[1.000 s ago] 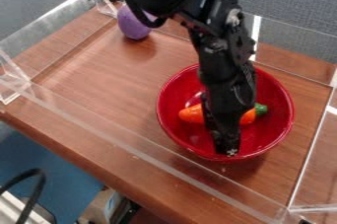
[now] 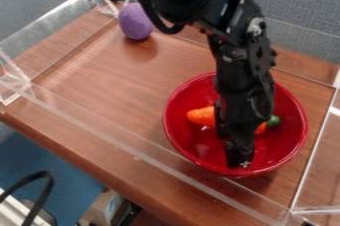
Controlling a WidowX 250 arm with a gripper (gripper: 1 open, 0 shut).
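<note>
My black gripper (image 2: 240, 148) reaches down into the red bowl (image 2: 189, 143) on the wooden table. An orange carrot (image 2: 201, 114) lies in the bowl behind the gripper, with its green end (image 2: 273, 120) showing to the right. The fingertips are dark and low over the carrot, and I cannot tell whether they are open or shut.
A purple object (image 2: 135, 22) stands at the back left. Clear plastic walls edge the table (image 2: 80, 81). The left part of the table is clear.
The gripper and upper arm have shifted slightly to the right. The bowl has moved a little, and less of the carrot's green end shows.
</note>
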